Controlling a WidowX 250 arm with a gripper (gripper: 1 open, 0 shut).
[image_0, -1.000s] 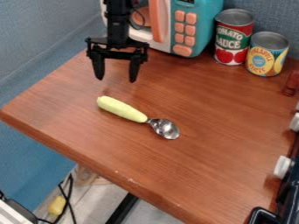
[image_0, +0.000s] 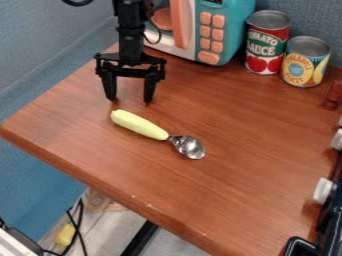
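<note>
My black gripper (image_0: 130, 98) stands open at the upper left of the wooden table, its two fingers hanging down with nothing between them. Just below it lies a spoon with a pale yellow handle (image_0: 140, 125) and a silver bowl (image_0: 190, 148), the handle's end nearest my fingertips.
A teal toy microwave (image_0: 211, 35), a tomato can (image_0: 266, 45) and a yellow can (image_0: 305, 65) stand at the back. A small red object (image_0: 333, 96) is at the right edge, a black appliance (image_0: 321, 230) at the lower right. The table's middle is clear except for the spoon.
My gripper has moved slightly down toward the spoon's handle and a little left. The spoon and other objects have not moved.
</note>
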